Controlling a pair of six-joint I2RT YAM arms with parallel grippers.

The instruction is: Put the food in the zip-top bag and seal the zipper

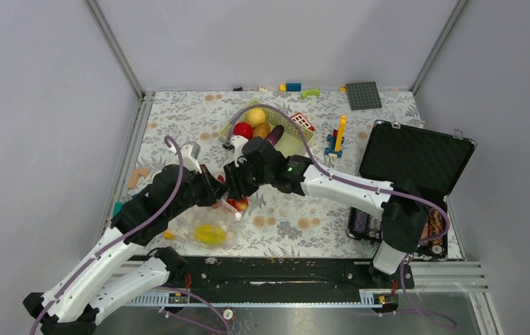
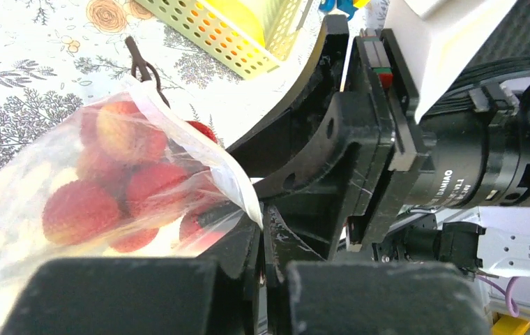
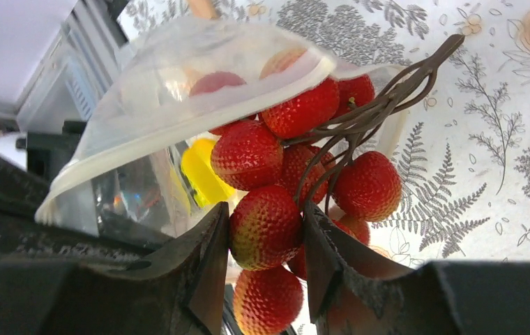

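A translucent zip top bag (image 1: 199,223) with a yellow item inside lies at the table's front left. My left gripper (image 1: 217,188) is shut on its upper edge, whose white rim (image 2: 192,139) crosses the left wrist view. A bunch of red lychee-like fruit (image 3: 372,183) with brown stems sits at the bag's mouth, partly under the plastic. My right gripper (image 1: 238,185) is right beside the left one; its fingers are around a fruit (image 3: 264,225) at the bottom of that view, though contact is unclear.
A green basket (image 1: 290,129) of fruit and an eggplant stands behind the grippers. An open black case (image 1: 409,160) occupies the right side. A toy (image 1: 339,136) stands right of the basket. The middle right of the table is otherwise clear.
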